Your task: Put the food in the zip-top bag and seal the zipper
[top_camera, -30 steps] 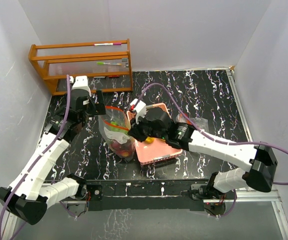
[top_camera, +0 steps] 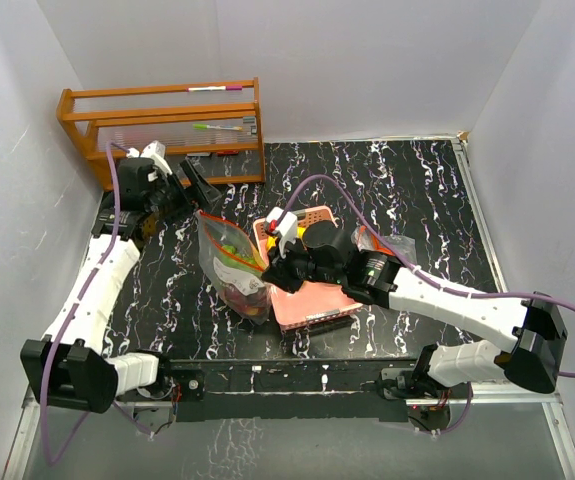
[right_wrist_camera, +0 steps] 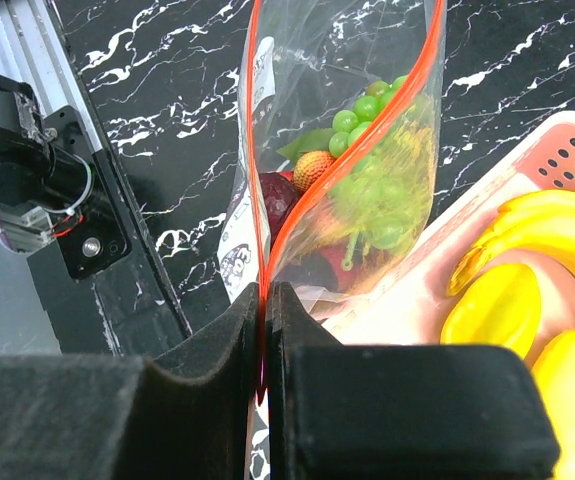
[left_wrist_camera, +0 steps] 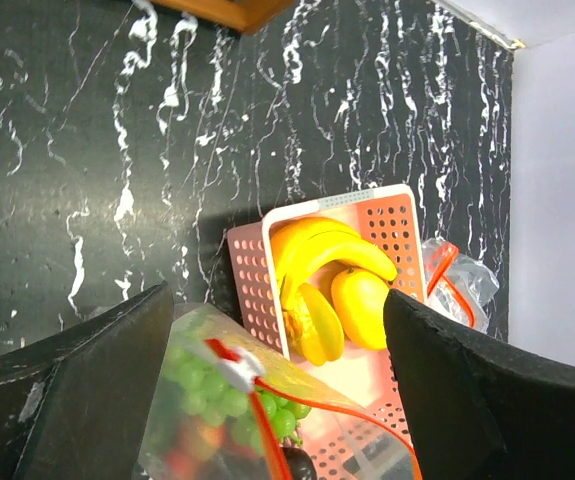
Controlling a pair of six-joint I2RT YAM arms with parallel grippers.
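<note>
The clear zip bag (top_camera: 232,270) with orange zipper holds grapes (right_wrist_camera: 357,130), a dark round fruit (right_wrist_camera: 277,198) and other produce. My right gripper is shut on the zipper edge at the bag's near end. My left gripper is part open above the bag's other end, the zipper (left_wrist_camera: 257,395) showing below its fingers with nothing seen held. A pink basket (top_camera: 307,300) under the right arm holds bananas (left_wrist_camera: 337,255) and other yellow food.
A wooden rack (top_camera: 167,113) stands at the back left. Another bag (left_wrist_camera: 472,285) with orange zipper lies right of the basket. The marble table is clear at back right.
My left gripper has shifted and turned slightly above the bag's far end. My right arm has moved slightly toward the front right since around a second ago.
</note>
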